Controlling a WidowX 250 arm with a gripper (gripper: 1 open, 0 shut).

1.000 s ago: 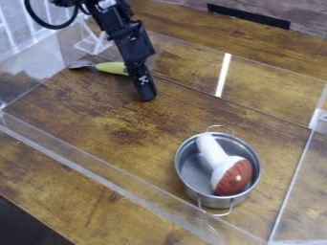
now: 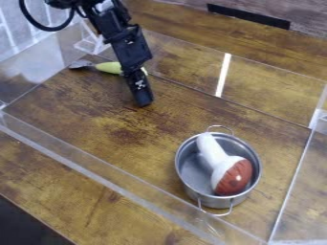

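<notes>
My gripper (image 2: pixel 141 94) hangs at the upper left over the wooden surface, low near the table and shut, with nothing visible between its fingers. Just behind it lies a yellow-green object (image 2: pixel 107 68) with a grey end, partly hidden by the arm. At the lower right a metal pot (image 2: pixel 192 176) with two wire handles holds a white object with a red-brown end (image 2: pixel 230 175), lying tilted inside.
Clear plastic walls (image 2: pixel 76 153) border the wooden work area (image 2: pixel 115 134) on several sides. The middle and lower left of the area are bare. A dark strip (image 2: pixel 250 15) is at the back.
</notes>
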